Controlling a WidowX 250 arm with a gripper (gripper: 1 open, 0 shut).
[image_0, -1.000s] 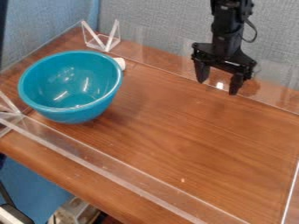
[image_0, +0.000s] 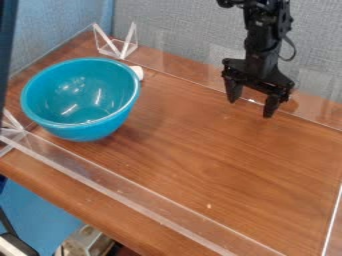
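Note:
A teal bowl (image_0: 80, 94) sits empty on the left part of the wooden table. My black gripper (image_0: 251, 94) hangs at the back right, its two fingers apart, with nothing seen between them. It is well clear of the bowl, to its right.
The middle and front of the wooden table (image_0: 207, 175) are bare. Clear strips edge the table. A white angular bracket (image_0: 116, 46) stands at the back left, with a small white object near the bowl's back rim. Grey padded walls close the back.
The gripper has shifted slightly to the right and its angle differs a little. The bowl has not moved.

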